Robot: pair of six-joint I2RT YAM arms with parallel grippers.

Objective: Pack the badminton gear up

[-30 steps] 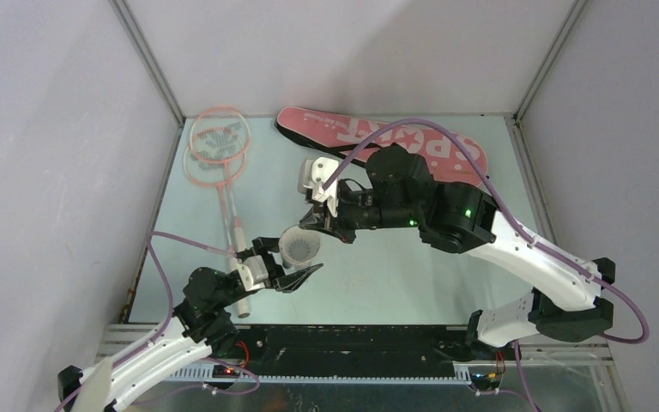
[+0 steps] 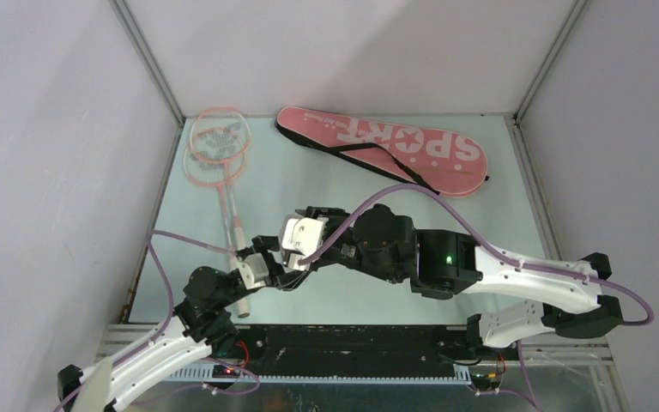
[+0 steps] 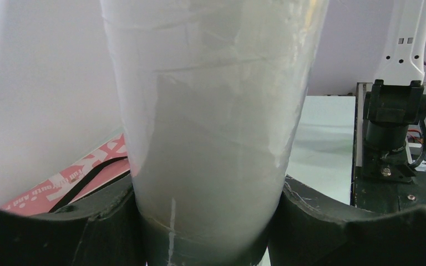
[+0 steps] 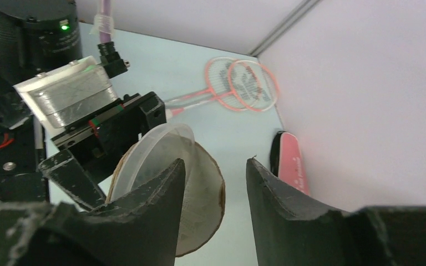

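My left gripper [image 2: 276, 273] is shut on a white plastic-wrapped shuttlecock tube [image 3: 211, 122], held upright. My right gripper is part open over the tube's top rim, where a clear curved lid edge [image 4: 144, 149] shows by one finger; from above, the right wrist hides the tube's top. Two pink rackets [image 2: 220, 135] lie on the left of the table, their handles partly under the left arm. The pink SPORT bag [image 2: 420, 154] with a black strap lies along the back.
Walls enclose the back and sides of the pale table [image 2: 377, 309]. The table is clear at front centre and right, under and beside the right arm.
My right gripper has come down and toward the front onto the top of the tube, now covering it in the top view. The left arm has hardly moved.
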